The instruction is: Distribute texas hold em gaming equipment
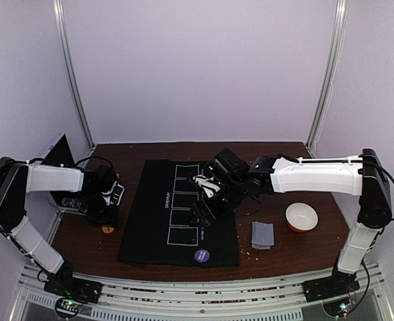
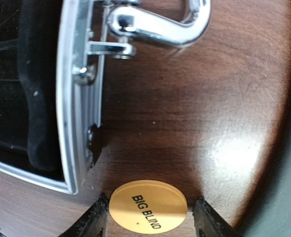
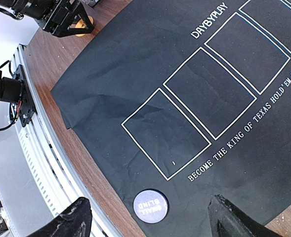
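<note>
An orange BIG BLIND button [image 2: 148, 206] lies on the wood at the table's left, beside a metal-edged case [image 2: 66, 123]. My left gripper has a fingertip on either side of the button, part open around it. The purple SMALL BLIND button [image 3: 150, 206] rests on the black mat [image 1: 143, 234] near its front edge. My right gripper hangs over the mat, open, with that button seen between its fingers below.
A white bowl [image 1: 301, 216] and a stack of grey cards [image 1: 262, 235] sit on the right of the table. The wood [image 1: 277, 261] near the front right has the stack of cards and the bowl on it.
</note>
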